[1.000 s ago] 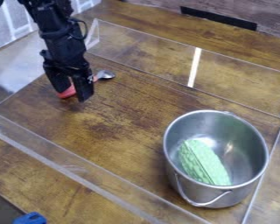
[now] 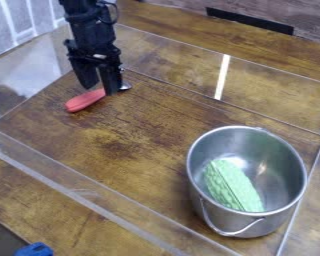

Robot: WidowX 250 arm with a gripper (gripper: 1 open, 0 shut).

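Note:
A spoon with a red handle [image 2: 87, 99] and a silver head lies on the wooden table at the upper left. My black gripper [image 2: 99, 82] is over the spoon near where handle and head meet, open, its fingers pointing down; whether they touch it is unclear. A steel pot [image 2: 276, 150] stands at the lower right with a pale green ridged item [image 2: 230, 182] inside.
Clear plastic edging borders the wooden work area [image 2: 123, 150], whose middle is free. A white strip [image 2: 222, 78] lies at the back, and a small blue object [image 2: 33, 249] sits at the bottom left corner.
My gripper has shifted about over the spoon, now standing right of where it was and uncovering the red handle. The pot and spoon look unmoved.

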